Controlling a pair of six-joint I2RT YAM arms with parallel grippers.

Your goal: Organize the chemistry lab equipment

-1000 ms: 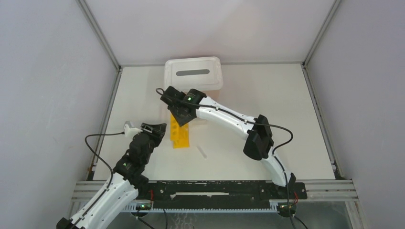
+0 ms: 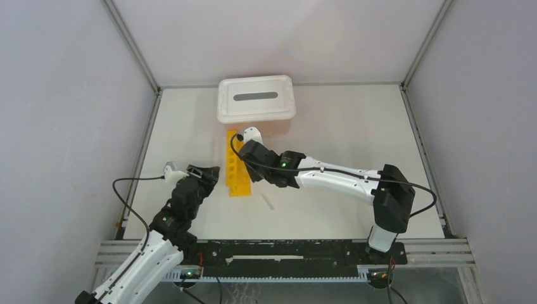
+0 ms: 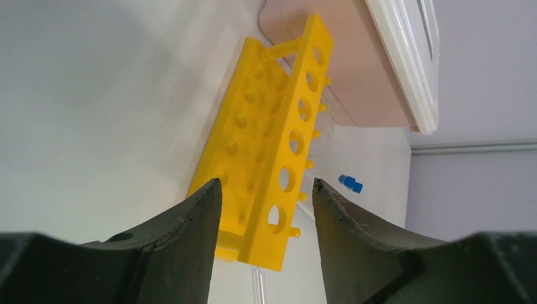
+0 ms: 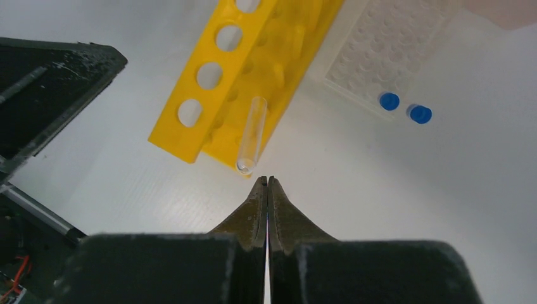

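The yellow rack (image 2: pixel 239 180) stands near the middle of the table, its row of holes (image 3: pixel 296 142) empty in the left wrist view. Off its front right end a clear tube (image 2: pixel 267 201) lies on the table. In the right wrist view a clear tube (image 4: pixel 252 136) overlaps the rack's base near one end; whether it is the same one I cannot tell. My left gripper is open on the rack's left side, nothing between its fingers. Above the rack's right side my right gripper is shut, nothing visible in it.
A white lidded box (image 2: pixel 256 113) stands behind the rack. Beside the rack lies a clear well plate (image 4: pixel 380 47) with one blue cap (image 4: pixel 389 101) at its corner and another blue cap (image 4: pixel 419 114) next to it. The table's right side is free beyond the right arm.
Over the second my right arm has swung right and toward the front, away from the box and partly off the rack. Lately it moved considerably. A moment ago its fingers closed on nothing, missing the clear tube near the rack's end. The left arm has moved slightly down, to the left and toward the front.
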